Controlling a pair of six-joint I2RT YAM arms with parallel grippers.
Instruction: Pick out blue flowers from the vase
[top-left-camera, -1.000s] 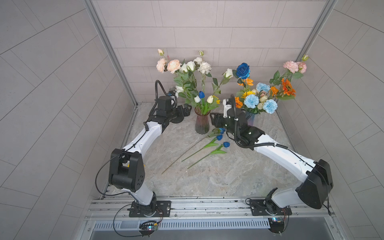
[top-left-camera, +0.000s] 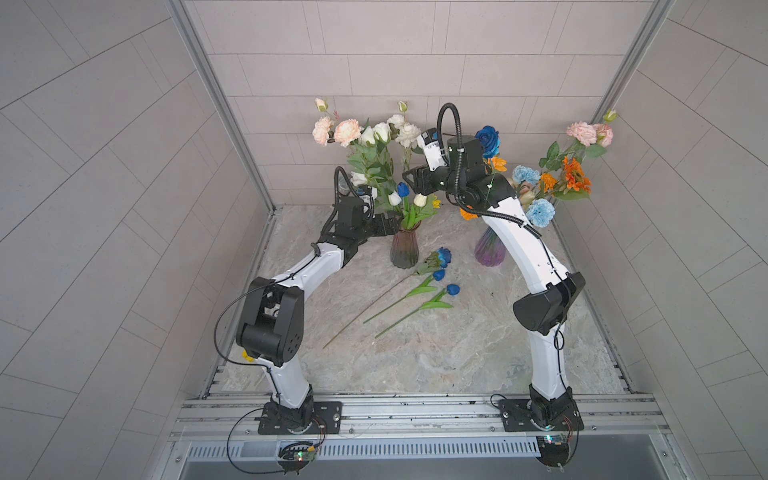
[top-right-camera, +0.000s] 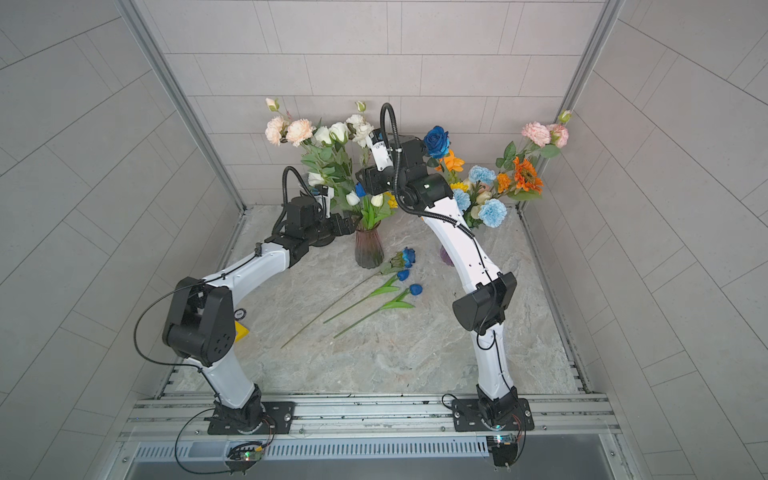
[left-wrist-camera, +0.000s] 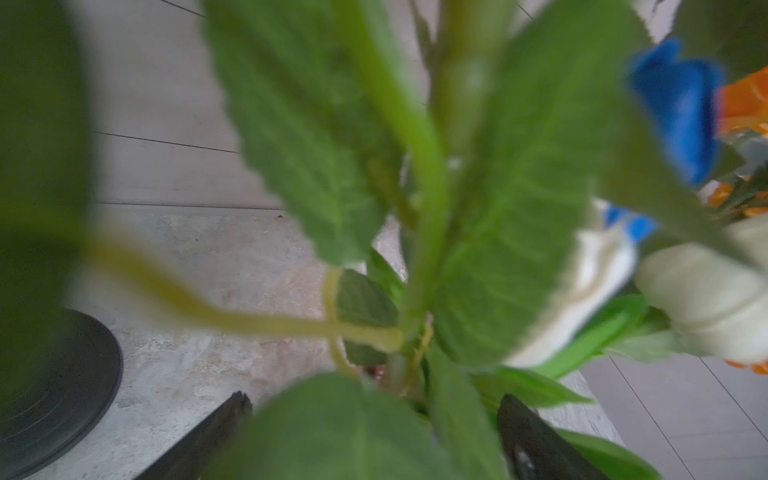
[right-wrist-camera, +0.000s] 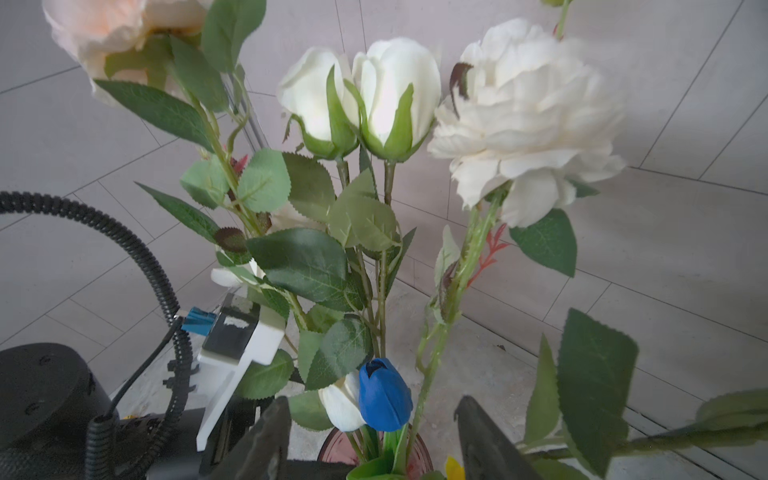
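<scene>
A blue tulip (right-wrist-camera: 385, 395) stands in the brown glass vase (top-left-camera: 405, 249) among white and peach flowers. In the right wrist view its bud shows beyond and between the fingertips of my right gripper, which are apart with nothing held. In the top left view that right gripper is just above and right of the tulip. My left gripper is open at the vase's left side, with stems and leaves in front of and between its fingers. On the table lie three cut blue flowers: a blue rose (top-left-camera: 444, 257), a blue tulip (top-left-camera: 438, 274) and another tulip (top-left-camera: 453, 289).
A purple vase (top-left-camera: 489, 249) to the right holds orange, light blue and pink flowers and a large blue rose (top-left-camera: 487, 141). A black round base (left-wrist-camera: 56, 392) stands left of the vase. The front table is clear except for a yellow object and a black ring at the left.
My right arm has risen and reached up and back, from beside the vase to above its tulips. My left gripper has moved right, up to the vase's stems. The lying flowers have stayed put.
</scene>
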